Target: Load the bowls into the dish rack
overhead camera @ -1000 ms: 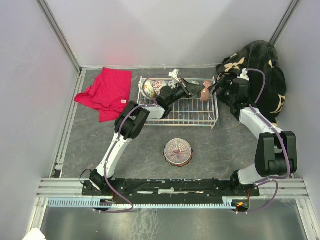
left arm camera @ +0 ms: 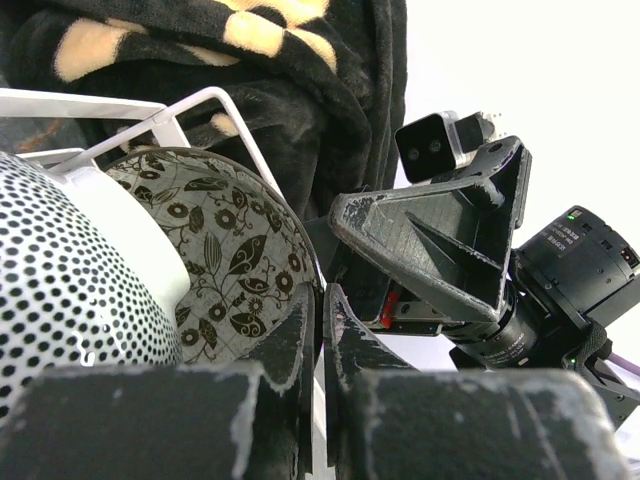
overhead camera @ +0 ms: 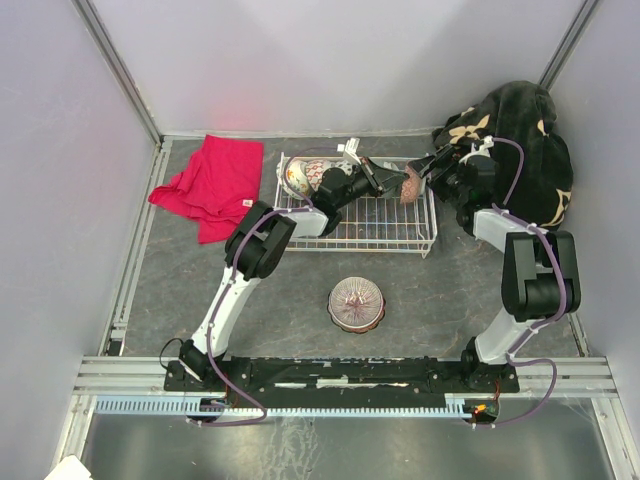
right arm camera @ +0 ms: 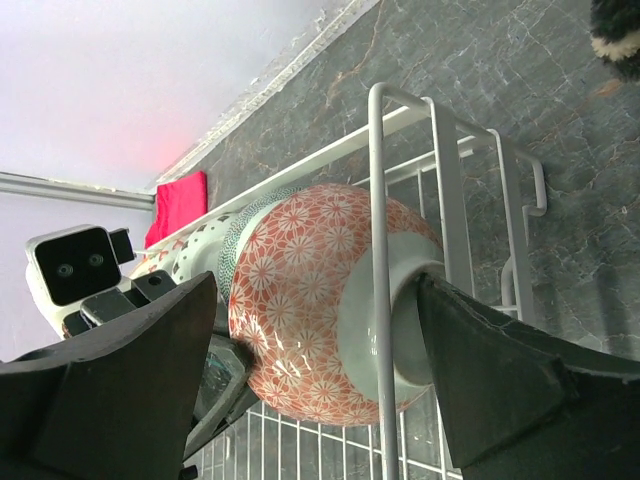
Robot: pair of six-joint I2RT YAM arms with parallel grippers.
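Note:
A red patterned bowl stands on edge at the right end of the white dish rack. In the left wrist view its flowered inner face shows, and my left gripper is shut on its rim. My right gripper reaches in from the right end. In the right wrist view its fingers stand on either side of the bowl and a rack post, one overlapping the bowl's pale foot. Whether they grip it cannot be seen. Beside it stands a dotted bowl, with a patterned bowl at the rack's left.
On the table in front of the rack sits a red-rimmed bowl with a ribbed pattern. A red cloth lies at the left, a dark flowered blanket at the back right. Both grippers are close together.
My right gripper has moved slightly left, closer to the red patterned bowl. That bowl has shifted a little left. The left arm looks nearly still.

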